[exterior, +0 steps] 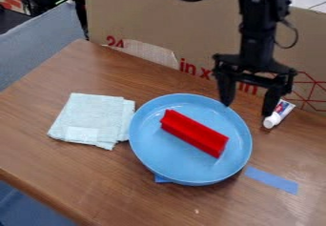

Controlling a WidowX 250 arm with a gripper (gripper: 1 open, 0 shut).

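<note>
My black gripper [250, 101] hangs open above the back right of the blue plate [159, 158], near a white tube [279, 113] that lies on the table at the plate's right. A red block [193, 133] lies diagonally on the plate. Nothing shows between the fingers. A folded pale cloth [91, 117] is on the table left of the plate.
A cardboard panel [166, 30] stands along the back of the wooden table [71, 82]. Strips of blue tape lie under and beside the plate. The table's left and front are mostly clear, with a grey surface beyond the left edge.
</note>
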